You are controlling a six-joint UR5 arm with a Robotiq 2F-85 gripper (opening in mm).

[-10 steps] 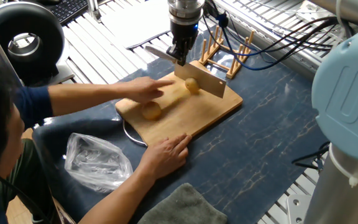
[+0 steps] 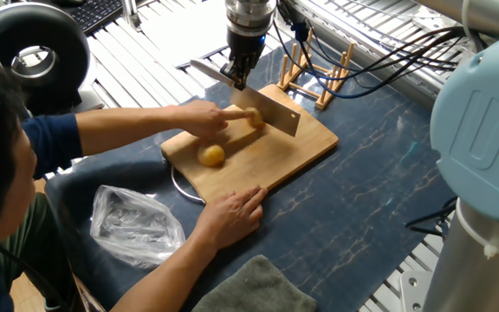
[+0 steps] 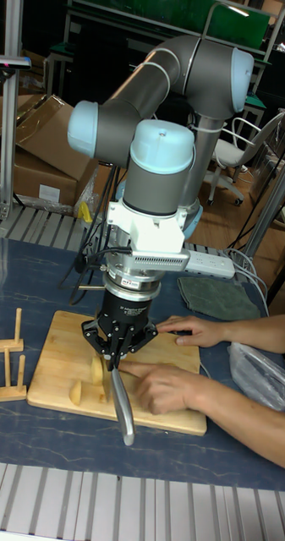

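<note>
My gripper (image 2: 236, 80) is shut on a cleaver (image 2: 277, 114), holding it above the wooden cutting board (image 2: 275, 165) with the broad blade slanting down to the right. In the other exterior view the cleaver's grey handle (image 3: 123, 407) juts out from the gripper (image 3: 115, 357) toward the camera. A yellow potato piece (image 2: 255, 119) lies right against or close to the blade; exact contact cannot be told. Nearer the person sits another potato piece (image 2: 211, 155). A person's hand (image 2: 201, 119) stretches a finger to the piece by the blade.
The person's other hand (image 2: 232, 217) rests at the board's near edge. A clear plastic bag (image 2: 135, 227) and a grey-green cloth (image 2: 258, 288) lie on the dark tabletop (image 2: 362, 173). A wooden rack (image 2: 323, 87) stands behind the board, with cables hanging over it.
The gripper and cleaver have shifted left in exterior view 1. The potato piece by the blade has moved left too, and the pointing finger now meets it.
</note>
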